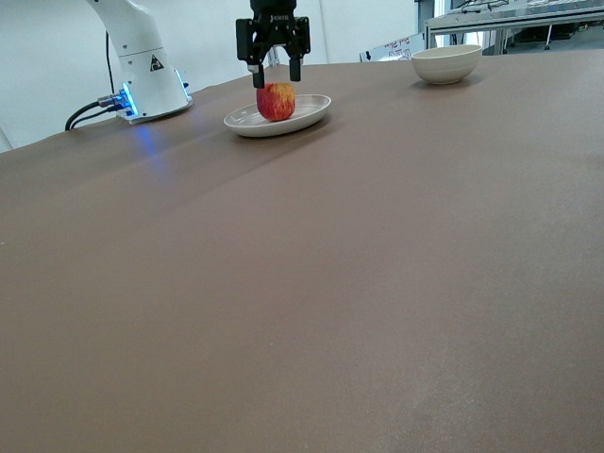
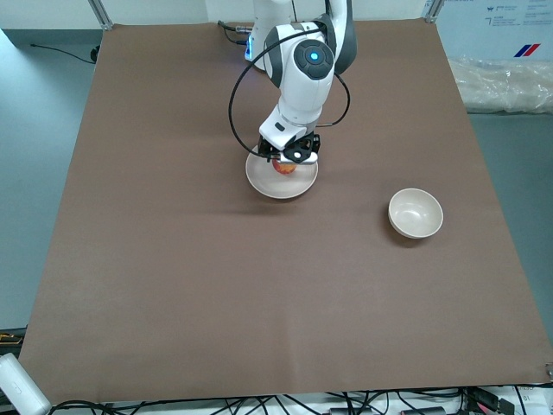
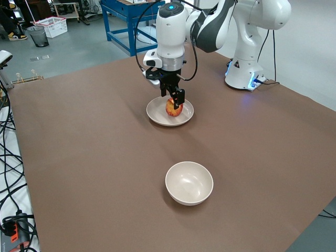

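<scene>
A red-yellow apple rests on a white plate. Directly over it is my black gripper; in the top view its two fingers stand apart at the apple's upper part, open, with no clear hold on it. In the left view the gripper body covers much of the apple. An empty white bowl stands apart from the plate, to its right in the left view.
The brown table is otherwise clear. Cables and equipment lie along one edge of it. A blue workbench stands beyond the table in the right view.
</scene>
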